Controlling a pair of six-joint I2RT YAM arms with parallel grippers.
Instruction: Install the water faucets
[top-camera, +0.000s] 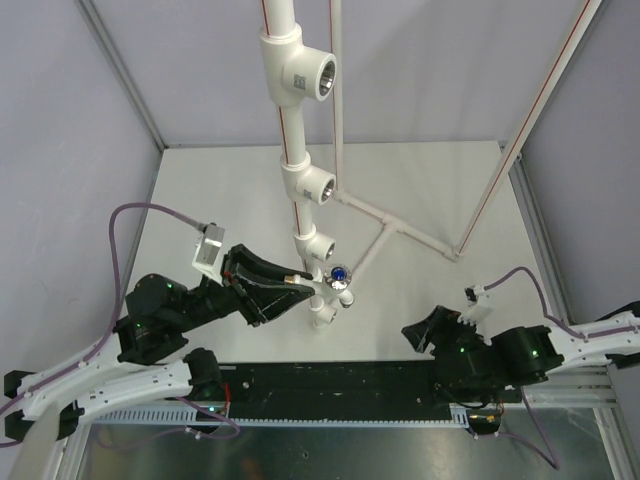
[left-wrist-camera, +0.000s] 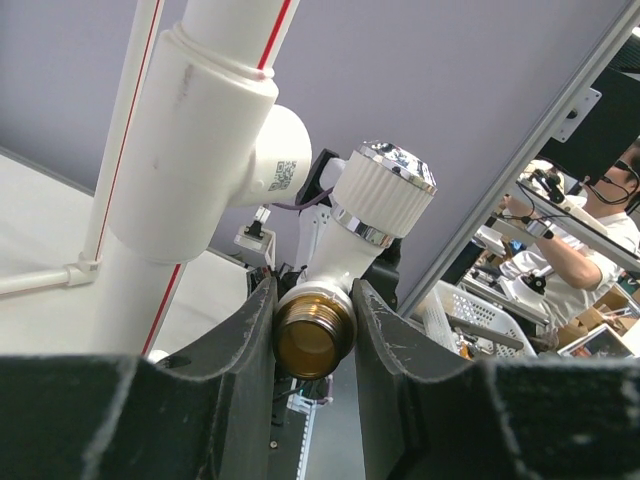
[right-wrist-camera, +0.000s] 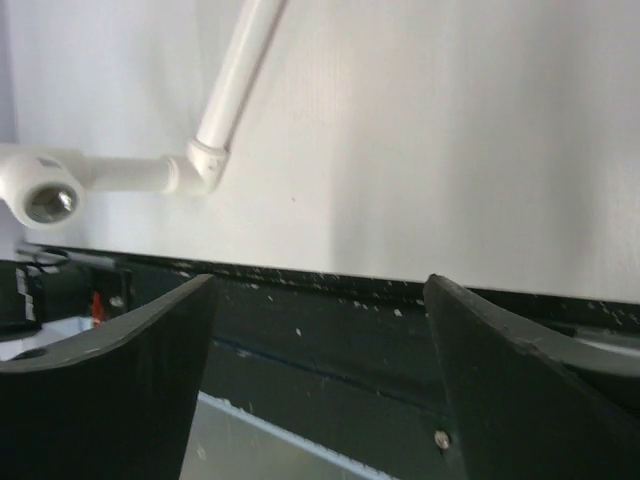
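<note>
In the top view my left gripper (top-camera: 292, 292) is shut on a white faucet with a blue-centred chrome handle (top-camera: 337, 275), held beside the lower fittings of the upright pipe (top-camera: 292, 135). In the left wrist view the faucet (left-wrist-camera: 372, 195) shows its brass threaded end between the fingertips, near a white tee fitting (left-wrist-camera: 185, 140) with a side outlet (left-wrist-camera: 280, 160). My right gripper (top-camera: 420, 330) is lowered at the right, away from the pipe; in the right wrist view its blurred fingers stand apart with nothing between them.
Further tee fittings (top-camera: 310, 73) sit higher on the pipe. Thinner pipes (top-camera: 395, 222) form a frame behind, on the white board (top-camera: 200, 240). The board's right part is clear. A dark beam (top-camera: 330, 395) runs along the front edge.
</note>
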